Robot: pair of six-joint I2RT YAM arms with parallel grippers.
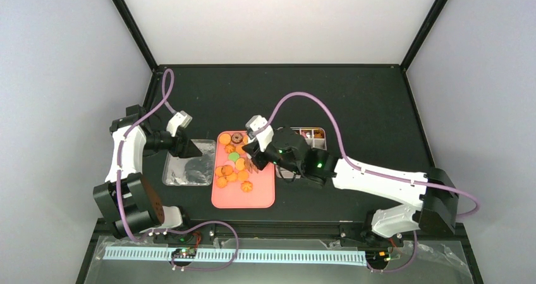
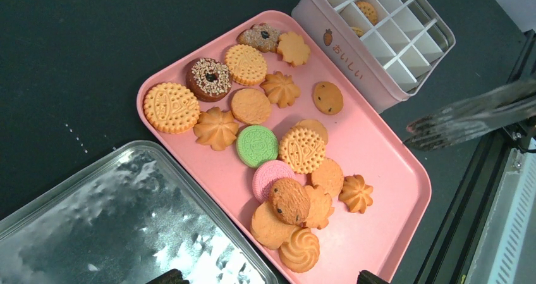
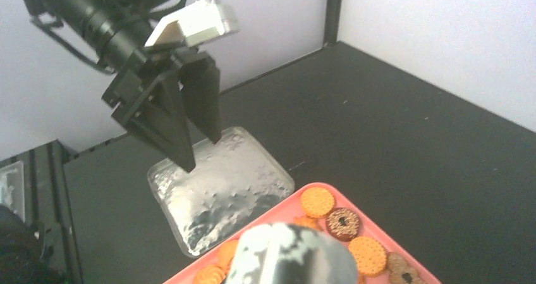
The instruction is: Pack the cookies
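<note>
Cookies lie on the pink tray (image 2: 360,246), among them a green round cookie (image 2: 257,146), a chocolate ring (image 2: 209,80) and a pink one (image 2: 272,179). Along the tray's right side stands a pale box (image 2: 344,47), its white compartments holding several cookies. Over the tray, my right gripper (image 1: 251,154) is shut on metal tongs, whose rounded end fills the bottom of the right wrist view. No cookie shows in their visible tip. My left gripper hangs above the metal tray, fingers apart and empty.
The shiny metal tray (image 1: 189,169) stands left of the pink tray and holds no cookies. Behind both trays the black table (image 1: 284,94) is clear. The right arm covers much of the box in the top view.
</note>
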